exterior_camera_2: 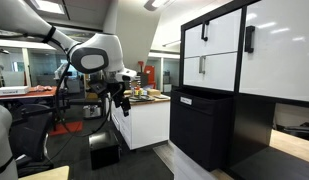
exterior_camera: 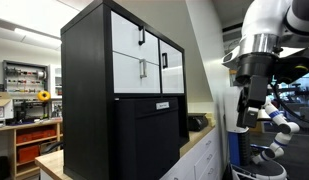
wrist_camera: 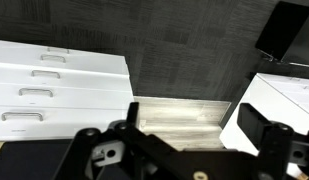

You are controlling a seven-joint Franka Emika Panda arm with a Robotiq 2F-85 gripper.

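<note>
A black cabinet (exterior_camera: 84, 100) with white fronts stands left of my arm in exterior view 1. Its upper white drawer front (exterior_camera: 127, 38) and the white door (exterior_camera: 172, 72) carry dark handles, and both look closed. Below them is a plain black front (exterior_camera_2: 201, 127), seen open in exterior view 2. My gripper is open in the wrist view, its fingers wide apart and a pale surface showing between them. From outside, the gripper (exterior_camera: 252, 118) hangs in free air, apart from the cabinet.
White drawers (wrist_camera: 59, 85) with metal handles line a low counter. A dark box (exterior_camera_2: 104, 150) lies on the floor beneath my arm. The dark floor (wrist_camera: 184, 45) is mostly clear, and a wooden worktop (exterior_camera_2: 286, 142) lies at the right.
</note>
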